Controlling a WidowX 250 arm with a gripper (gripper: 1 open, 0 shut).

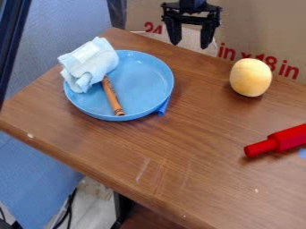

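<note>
My black gripper (191,32) hangs at the top centre above the back of the table, its two fingers apart with nothing seen between them. Below and to the left, a blue plate (147,80) holds a folded white cloth (88,63) and a brown stick-like object (111,95). A pale yellow round object (250,78) stands at the back right.
A red cylindrical object (278,141) lies at the right edge. A small blue item shows at the plate's right rim. Cardboard closes off the back. The wooden table (167,170) is clear in front, with its edge at lower left.
</note>
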